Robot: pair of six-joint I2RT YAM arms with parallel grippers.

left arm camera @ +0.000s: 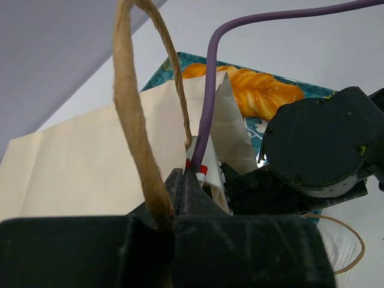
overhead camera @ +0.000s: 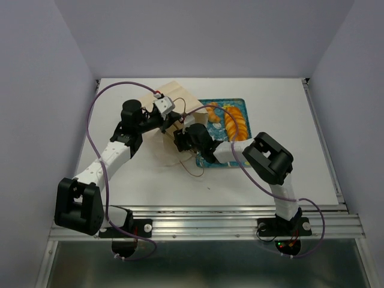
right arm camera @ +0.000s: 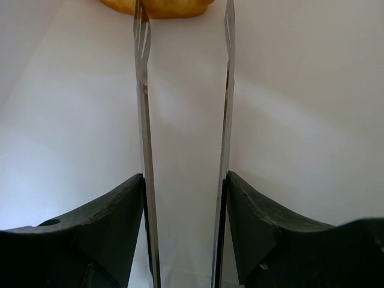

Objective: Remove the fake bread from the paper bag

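The tan paper bag (overhead camera: 180, 90) lies on its side at the back of the table, its mouth facing right. At its upper edge my left gripper is shut; a twisted paper handle (left arm camera: 133, 108) loops close past it, and I cannot tell whether it is pinched. My right gripper reaches into the bag, part open, its fingers (right arm camera: 144, 108) apart. A piece of yellow-brown fake bread (right arm camera: 174, 8) shows at the far end, by the fingertips. Whether they touch it is unclear. From above, the bag and wrist hide those fingertips.
Right of the bag is a teal patterned tray (overhead camera: 245, 109) holding a long braided bread (overhead camera: 237, 125) and a smaller bread (overhead camera: 213, 116). The right arm crosses over the tray's front part. Table at far right is clear. A lower handle (overhead camera: 191, 173) hangs loose in front.
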